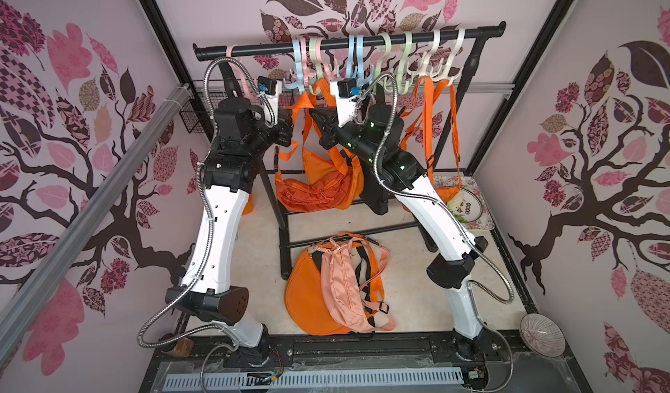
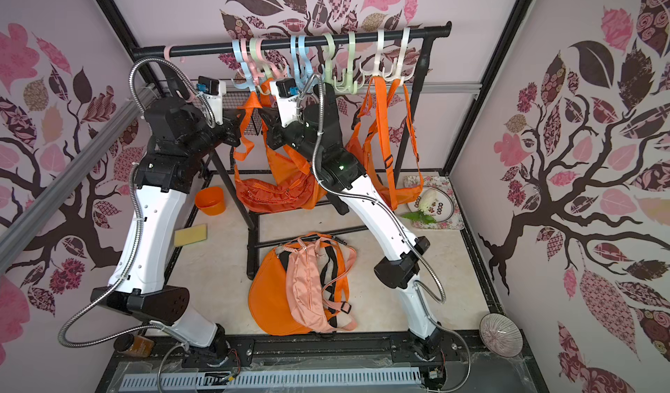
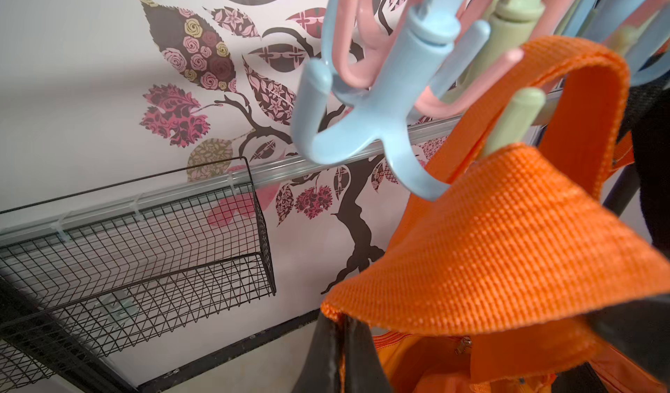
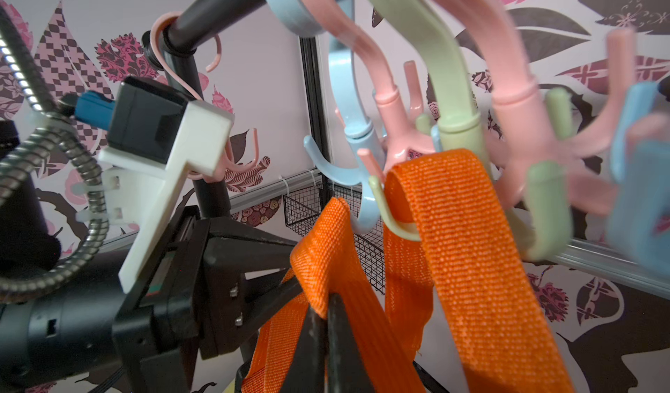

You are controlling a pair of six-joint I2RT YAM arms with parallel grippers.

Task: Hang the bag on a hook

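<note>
An orange bag (image 1: 317,190) hangs below the rack, its webbing strap (image 1: 304,102) raised between my two grippers. In the left wrist view my left gripper is shut on an edge of the strap, orange showing between its fingertips. My right gripper is shut on a folded corner of the same strap (image 4: 317,257), close to the left gripper. A strap loop arches by the green hook; in the left wrist view the green prong (image 3: 515,117) rises in front of that loop's opening. Whether the held part sits over a prong, I cannot tell.
Blue (image 3: 391,107) and pink (image 4: 401,124) hooks crowd the rail (image 1: 279,47). More orange straps (image 1: 427,114) hang at the right. Orange and pink bags (image 1: 338,288) lie on the floor. A wire basket (image 3: 139,246) is behind, on the left.
</note>
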